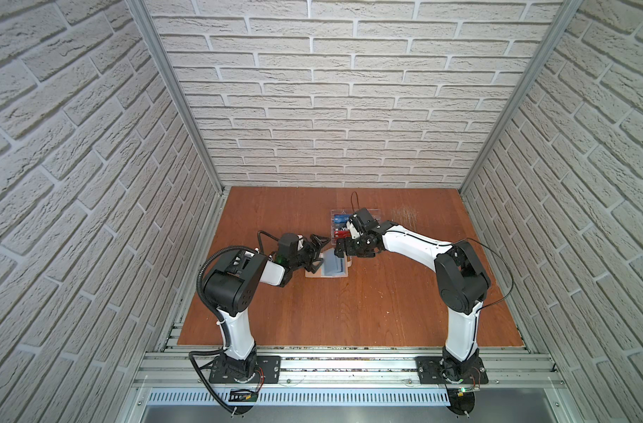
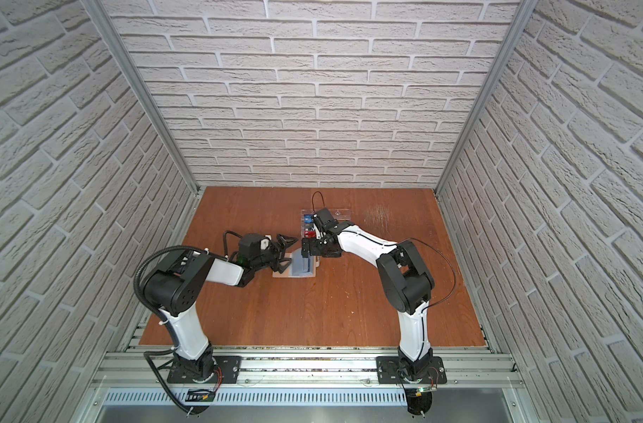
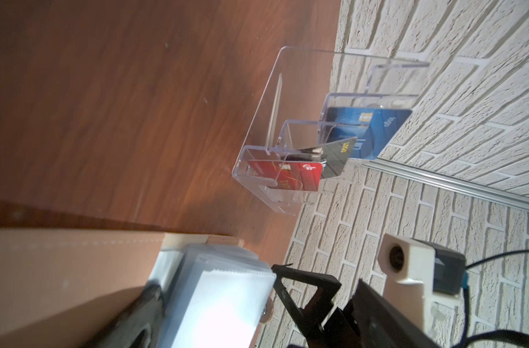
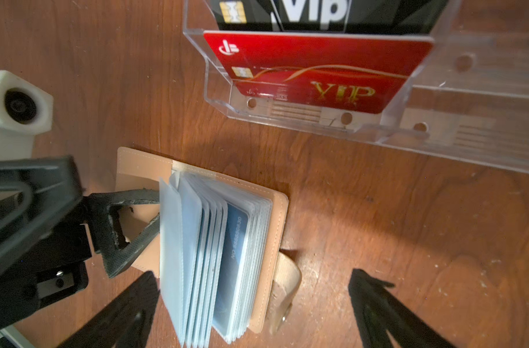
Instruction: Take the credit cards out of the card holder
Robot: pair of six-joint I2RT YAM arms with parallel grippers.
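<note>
The tan card holder [image 4: 276,232] lies spread on the table, its clear sleeves [image 4: 189,243] fanned upward. A blue card [image 4: 234,243] shows in one sleeve toward the right of the stack. At the holder's left, my left gripper [image 1: 322,253] stands open; in the right wrist view one of its fingers [image 4: 137,246] rests against or close to the leftmost sleeve. Over the sleeves hangs my right gripper, open and wide apart, holding nothing. A red VIP card [image 4: 310,69], a black card [image 4: 363,14] and a blue logo card [image 3: 386,124] stand in the clear stand.
Just behind the holder is the clear acrylic stand [image 3: 264,124], with empty slots on its right. A strap [image 4: 284,278] sticks out from the holder's right edge. Bare table [image 1: 406,296] stretches to the right and in front.
</note>
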